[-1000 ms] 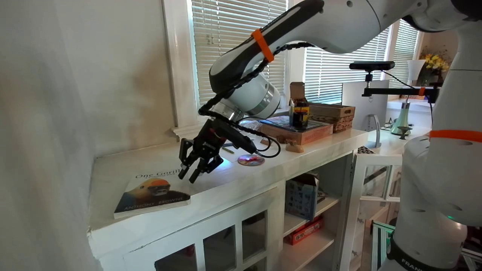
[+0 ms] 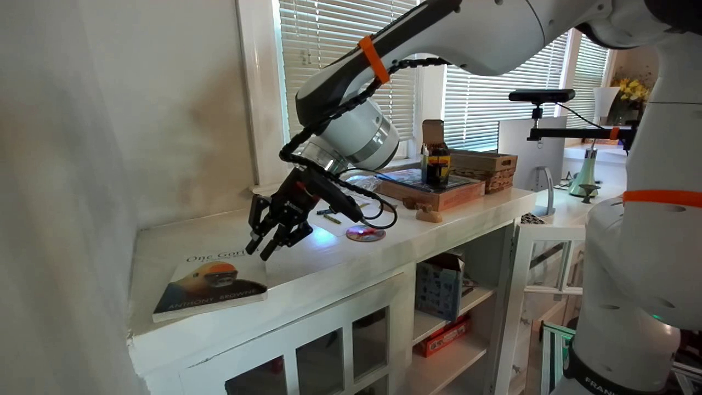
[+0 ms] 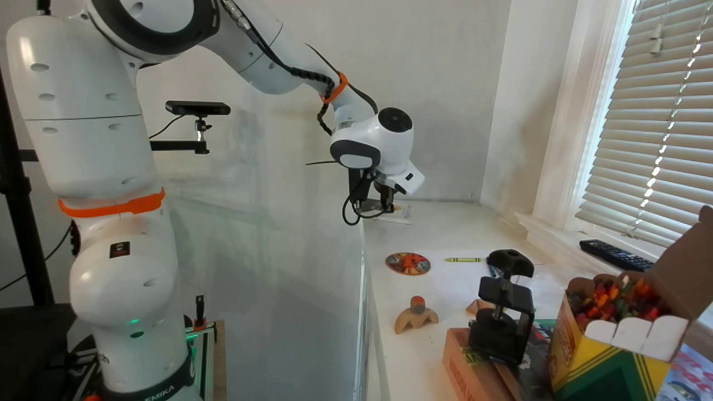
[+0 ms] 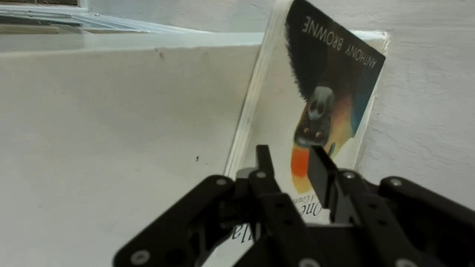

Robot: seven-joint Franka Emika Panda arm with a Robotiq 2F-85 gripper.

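A paperback book, its cover showing an orange-and-black gorilla picture and the name Anthony Browne, lies flat at the far end of the white countertop. My gripper is at the book's right side in exterior view 1, pointing down at the title end. In the wrist view the cover stretches away beyond my gripper. The fingers are part open, with a gap between the fingertips and nothing seen clasped there. Whether the fingertips touch the book cannot be told. Exterior view 2 shows only a small part of the book.
A wall stands close beyond the book. The counter's front edge runs alongside it. Behind my gripper are a round disc, a yellow crayon, a small wooden piece, a black clamp and a crayon box.
Both the book and my gripper have shifted left in exterior view 1, toward the wall. The arm has followed the same way. The other objects have stayed put.
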